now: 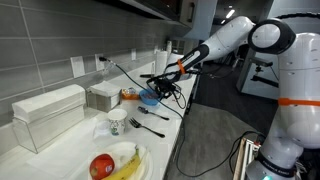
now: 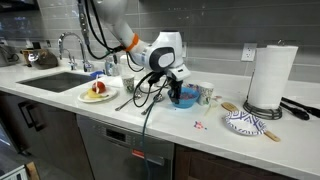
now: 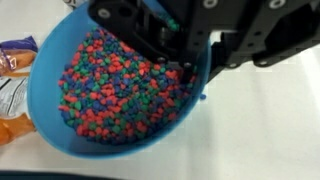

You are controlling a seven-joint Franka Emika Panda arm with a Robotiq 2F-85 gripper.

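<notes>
A blue bowl [image 3: 50,75] full of small red, green and blue pieces [image 3: 120,95] takes up the left half of the wrist view. My gripper is at the bowl's right-hand rim, one finger over the inside and the other outside. It looks shut on the bowl's wall, though the dark finger parts hide most of the contact. In exterior view 2 the bowl [image 2: 186,101] sits on the counter under the gripper [image 2: 176,94]. Exterior view 1 shows the bowl [image 1: 149,99] partly behind the arm.
Near the bowl stand a patterned cup [image 2: 205,93] and, farther right, a decorated plate [image 2: 244,122] and a paper towel roll [image 2: 272,78]. Forks [image 1: 146,131] and a white mug [image 1: 117,121] lie nearer in exterior view 1, before a plate with fruit [image 1: 125,152]. A snack bag [image 3: 15,90] borders the bowl.
</notes>
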